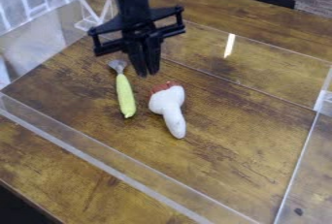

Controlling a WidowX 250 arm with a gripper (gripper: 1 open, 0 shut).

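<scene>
My black gripper [146, 65] hangs above the wooden table, upper centre of the camera view, its fingers close together with nothing seen between them. Below it and to the left lies a pale yellow-green elongated object [124, 96], with a small grey piece at its upper end. To its right lies a white rounded object with a long narrow end [170, 108], with a red patch behind its top.
Clear walls [309, 170] edge the wooden work area [247, 121]. A white rack-like item [93, 16] stands at the upper left, partly behind the arm. The right part of the area is clear.
</scene>
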